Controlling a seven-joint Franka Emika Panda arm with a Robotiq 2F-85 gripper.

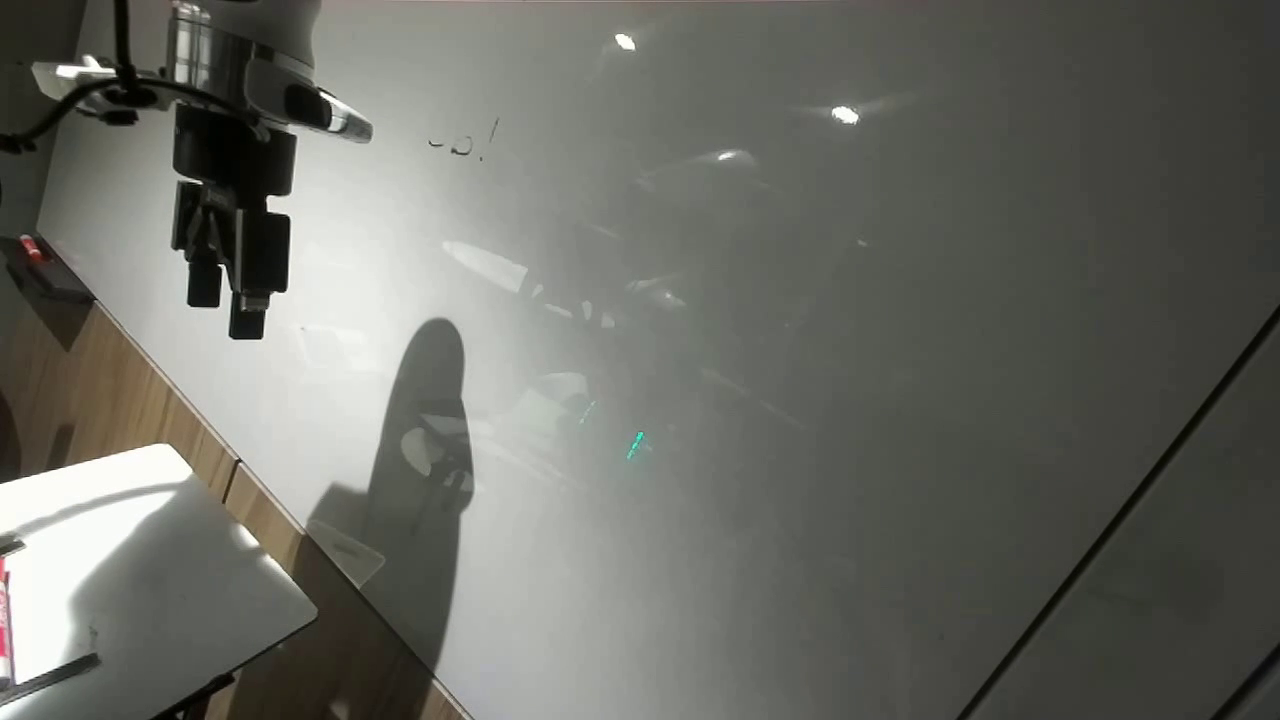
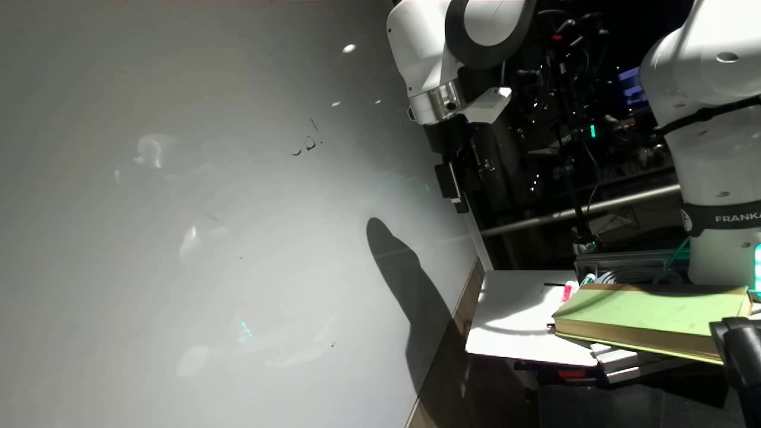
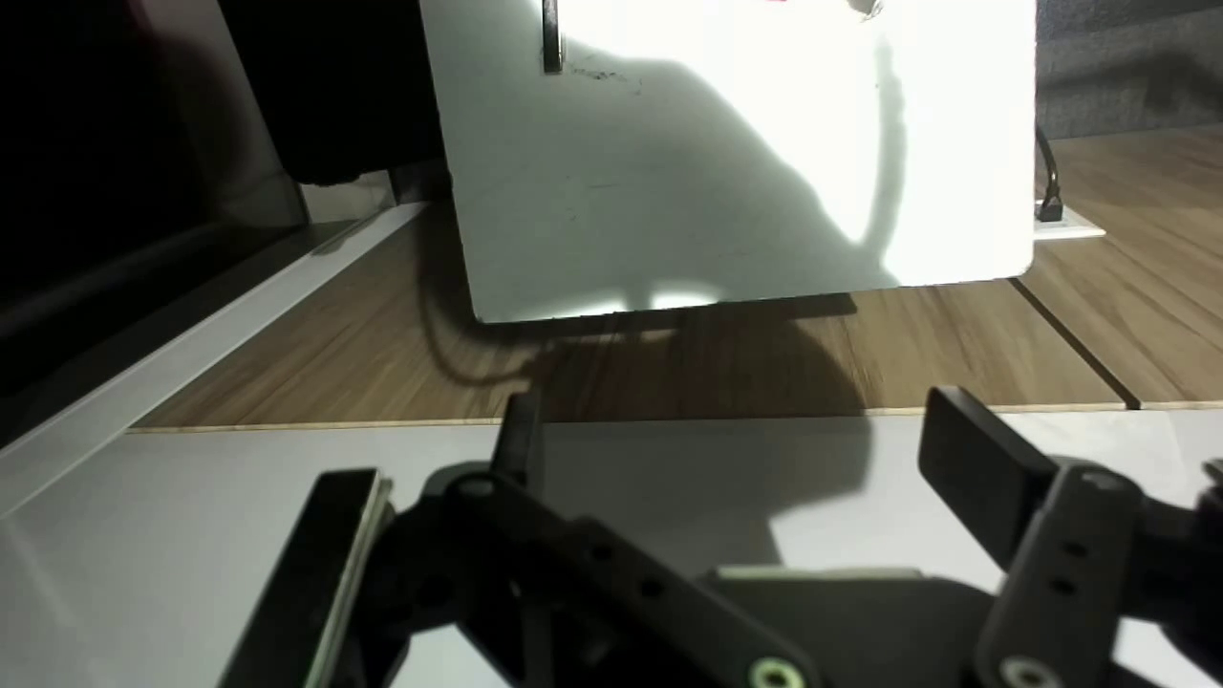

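Observation:
My gripper is open, its two black fingers wide apart with only air between them in the wrist view. In exterior view 1 it hangs pointing down at the upper left, in front of a large whiteboard [image 1: 780, 504]. Small black marks [image 1: 461, 146] show on the board to the right of the gripper. A white tabletop [image 1: 156, 576] lies below the gripper, and a red-and-white marker [image 1: 5, 624] rests on it at the left edge of that view. The same marker [image 2: 568, 291] appears in exterior view 2 close to a green book.
The thick green book [image 2: 649, 314] lies at the right of the white tabletop, near the robot's base. A dark tray [image 1: 48, 276] with a red item sits by the board's far lower edge. Wood panelling [image 3: 711, 361] runs below the board. The board's middle is clear.

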